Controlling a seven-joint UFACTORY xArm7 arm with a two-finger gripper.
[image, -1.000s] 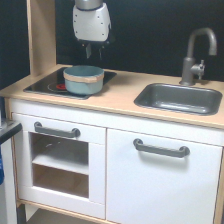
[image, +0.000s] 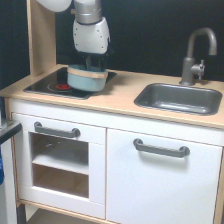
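Observation:
A blue-grey pot (image: 86, 82) with a tan rim is on the black hob of the toy kitchen, left of the sink. My gripper (image: 91, 64) has its white body directly above the pot, pointing down. Its dark fingers reach about to the height of the pot's rim and blend into the black wall behind. Whether they touch or clasp the pot is unclear, as is the gap between them.
The hob (image: 48, 86) shows a red ring left of the pot. A grey sink (image: 180, 98) with a tall tap (image: 190, 68) takes up the right side. Bare wooden counter (image: 122, 92) lies between. Below are a windowed oven door (image: 62, 160) and a white cupboard door (image: 160, 180).
My gripper has come down from well above the pot to its rim. The pot appears slightly further right than before.

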